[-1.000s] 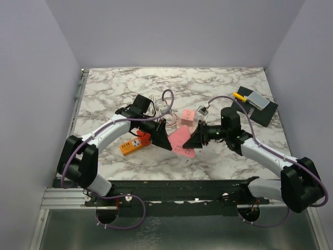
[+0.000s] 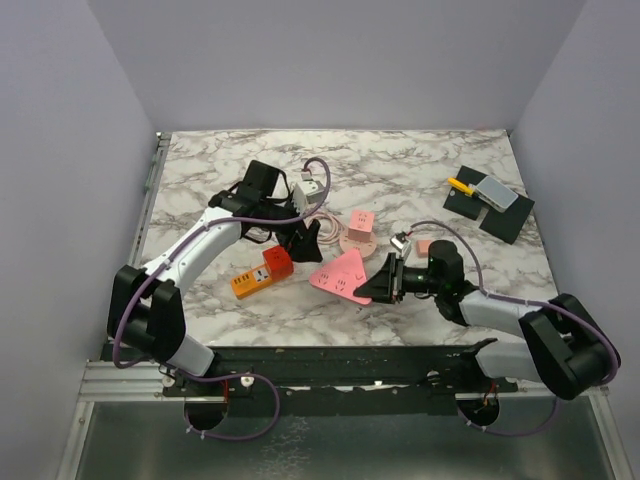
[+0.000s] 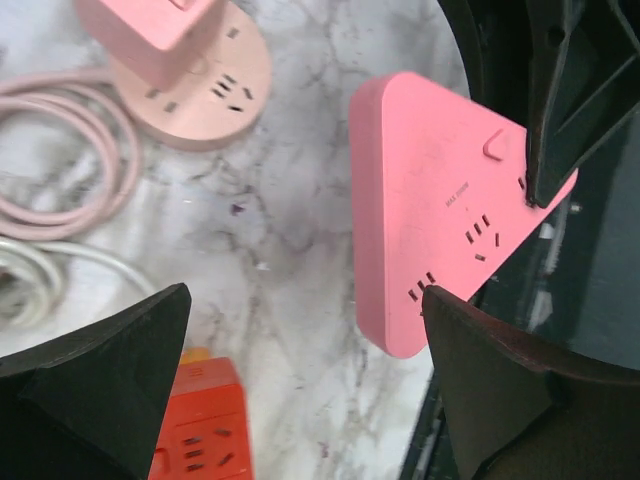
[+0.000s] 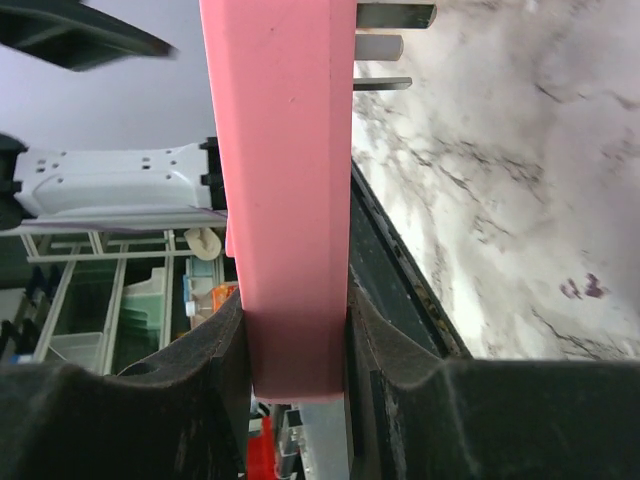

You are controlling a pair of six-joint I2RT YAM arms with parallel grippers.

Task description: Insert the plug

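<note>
A flat pink plug adapter (image 2: 342, 277), with outlet slots on its face, is in my right gripper (image 2: 368, 288), which is shut on its edge. Metal prongs (image 4: 385, 47) stick out of its side in the right wrist view. My left gripper (image 2: 308, 245) is open just left of the adapter, its fingers (image 3: 530, 390) apart with nothing held between them. A pink cube (image 2: 361, 224) sits on a round beige base with outlet slots (image 3: 215, 90), behind the adapter.
An orange-and-red block (image 2: 262, 276) lies below the left gripper. Coiled pink cable (image 3: 110, 165) and white cable (image 3: 85, 250) rest beside the round base. At the far right are black pads (image 2: 508, 220) with a grey-topped item (image 2: 495, 193). The table's front middle is clear.
My left gripper has moved back and up, away from the adapter's left end. The right gripper has carried the adapter slightly toward the front and tilted it.
</note>
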